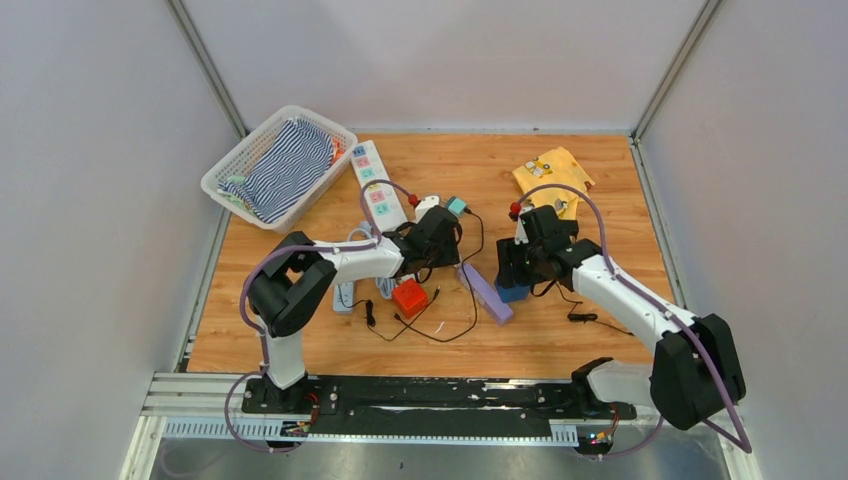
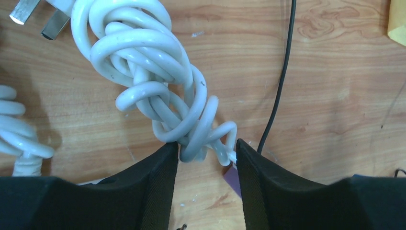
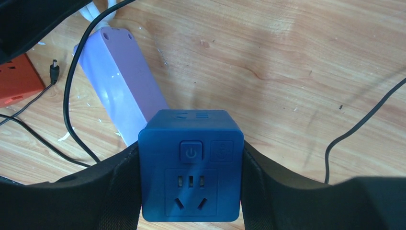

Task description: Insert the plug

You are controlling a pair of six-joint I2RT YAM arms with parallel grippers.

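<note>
A blue cube socket [image 3: 191,163] faces upward in the right wrist view, and my right gripper is shut on its sides. In the left wrist view, my left gripper stands part open around the lower end of a coiled white cord [image 2: 143,72]. Whether its fingers touch the cord I cannot tell. Metal prongs of a plug [image 2: 38,19] show at the top left of that view, away from the fingers. The cord leads to a purple power strip [image 3: 122,81], which lies beside the blue cube, toward the left arm.
An orange-red socket cube [image 1: 409,297] and thin black cables lie near the left gripper. At the back are a long white power strip [image 1: 380,190], a teal adapter [image 1: 456,206], a yellow cloth [image 1: 553,172] and a white basket [image 1: 222,185].
</note>
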